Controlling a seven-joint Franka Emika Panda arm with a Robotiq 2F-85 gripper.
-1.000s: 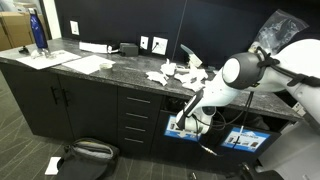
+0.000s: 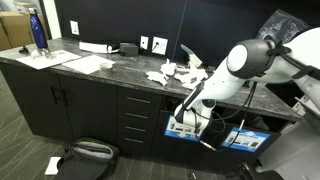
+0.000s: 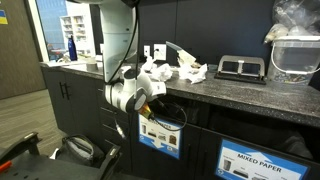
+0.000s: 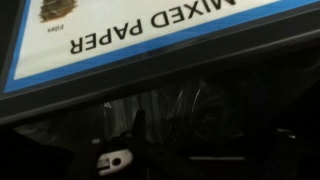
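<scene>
In the wrist view my gripper is dark against a dark bin opening, its fingers apart, with nothing visible between them. One finger carries a white patch. Clear plastic, apparently a liner, shows inside the opening. Across the top of that view, upside down, runs a blue-and-white sign reading MIXED PAPER. White crumpled papers rest on the counter beside the arm. The gripper's tips are hard to make out against the dark cabinet in both exterior views.
The dark counter has its front edge just above the arm's wrist. A metal tray-like item and a clear tub stand on it. At left are a blue bottle and a small cup. A black bag lies on the floor.
The arm's elbow and wrist have risen and the wrist has tilted. Crumpled papers on the counter look unmoved.
</scene>
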